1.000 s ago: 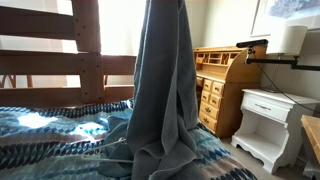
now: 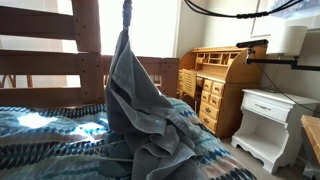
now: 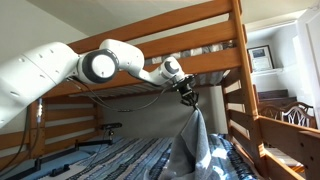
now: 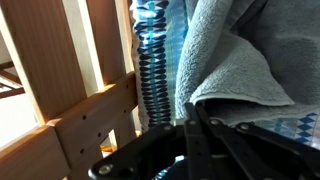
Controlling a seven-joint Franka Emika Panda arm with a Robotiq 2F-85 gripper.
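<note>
A blue-grey towel (image 2: pixel 152 115) rises from the bed to a narrow peak, its lower part heaped in folds on the bedding. Just at that peak, in the other exterior view, is my gripper (image 3: pixel 189 98), shut, with the towel (image 3: pixel 192 150) hanging below it. From the wrist, the gripper points down at the towel (image 4: pixel 240 70), and cloth meets the fingertips. The pinched bit itself is too small to make out.
Patterned bedding (image 2: pixel 50 140) covers the bunk bed. Wooden rails (image 2: pixel 40 97) stand behind it, and the upper bunk (image 3: pixel 190 65) lies close above the arm. A roll-top desk (image 2: pixel 215 80) and white nightstand (image 2: pixel 268 125) are beyond the bed.
The towel's raised part has come down and shifted left in exterior view 1, its peak now in sight. More cloth is bunched on the bed.
</note>
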